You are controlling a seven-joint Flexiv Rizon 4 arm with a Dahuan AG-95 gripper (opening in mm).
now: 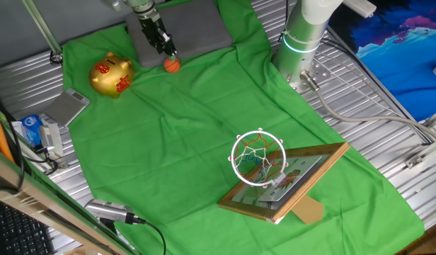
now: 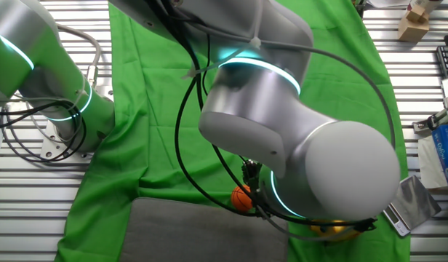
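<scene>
A small orange basketball (image 1: 172, 65) rests on the green cloth by the front edge of the grey mat. My black gripper (image 1: 173, 56) reaches down to the ball from behind, its tips at the ball's upper side. Whether the fingers stand around the ball or just touch it, I cannot tell. From the second exterior view, the ball (image 2: 241, 198) shows beside the dark gripper (image 2: 251, 173), much of which is hidden under the arm. A small hoop (image 1: 258, 157) with a white rim and a net is fixed to a wooden-framed board (image 1: 310, 170) on the cloth.
Left of the ball stands a golden piggy bank (image 1: 112, 75), with a small scale (image 1: 68, 108) beyond it at the cloth's edge. A grey mat (image 1: 193, 32) lies behind. Open green cloth (image 1: 161, 142) stretches between ball and hoop.
</scene>
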